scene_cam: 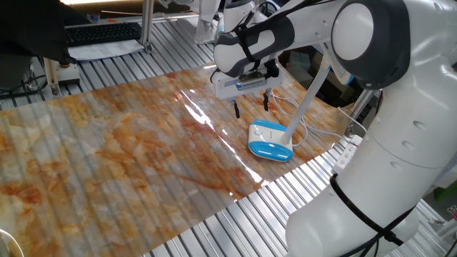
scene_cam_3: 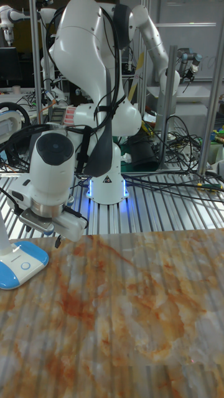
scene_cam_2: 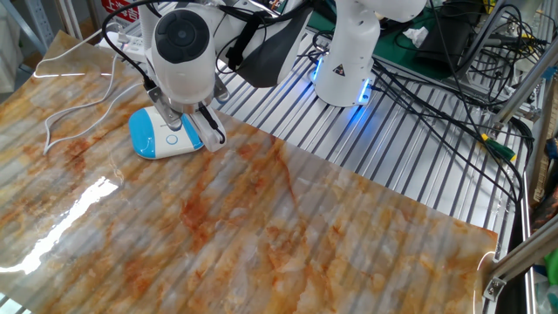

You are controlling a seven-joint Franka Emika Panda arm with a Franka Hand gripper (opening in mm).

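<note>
A desk lamp with a white and blue base (scene_cam: 270, 140) stands upright on the marbled sheet, its white stem (scene_cam: 308, 102) rising toward the arm. Above the sheet, by the lamp base, hangs my gripper (scene_cam: 251, 107). Its two dark fingers (scene_cam: 237, 109) point down, spread apart with empty space between them, so it is open. From the second exterior view, the lamp base (scene_cam_2: 163, 133) lies partly behind the gripper. The third exterior view cuts off the lamp base (scene_cam_3: 23, 264) at the left edge, with the hand (scene_cam_3: 50, 179) above and beside it.
The marbled sheet (scene_cam: 107, 164) is bare across its middle and far side. White cables (scene_cam_2: 83, 113) trail over it behind the lamp. A power strip (scene_cam: 345, 155) sits near the arm. A keyboard (scene_cam: 103, 33) lies at the back left.
</note>
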